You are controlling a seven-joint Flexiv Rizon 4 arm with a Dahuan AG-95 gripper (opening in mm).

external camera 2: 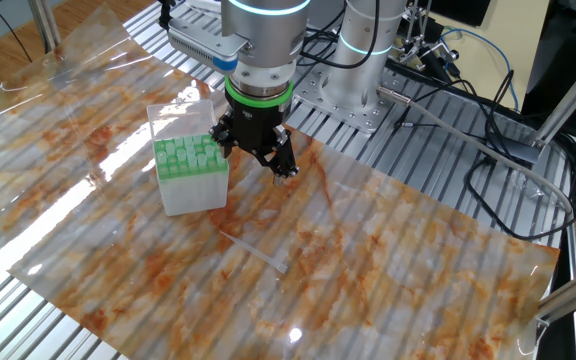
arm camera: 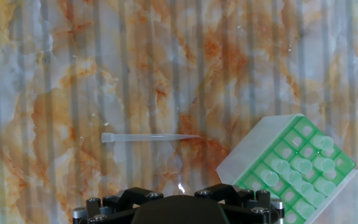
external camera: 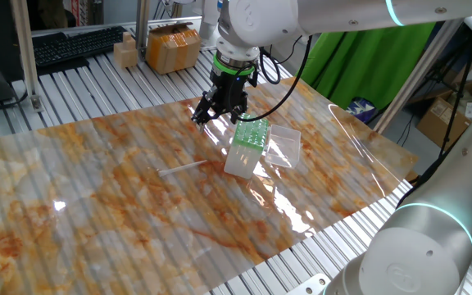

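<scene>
My gripper (external camera 2: 254, 160) hangs above the marbled sheet, its two fingers spread wide and nothing between them. In the wrist view the fingertips (arm camera: 149, 195) show at the bottom edge, well apart. A thin translucent pipette tip (arm camera: 145, 137) lies flat on the sheet, ahead of the gripper and clear of it. To the right of the fingers stands a white box with a green rack (arm camera: 303, 158), several tips upright in its holes and other holes empty. Its clear lid (external camera: 283, 147) is swung open. In exterior view 1 the pipette tip (external camera: 183, 168) lies left of the box (external camera: 242, 161).
The marbled sheet (external camera: 97, 197) is bare over its left and front parts. A cardboard box (external camera: 173, 47), small wooden blocks (external camera: 125, 52) and a keyboard (external camera: 80, 47) sit beyond its back edge. A section of my own arm (external camera: 420, 238) fills the right front. Cables (external camera 2: 508, 180) lie off the sheet.
</scene>
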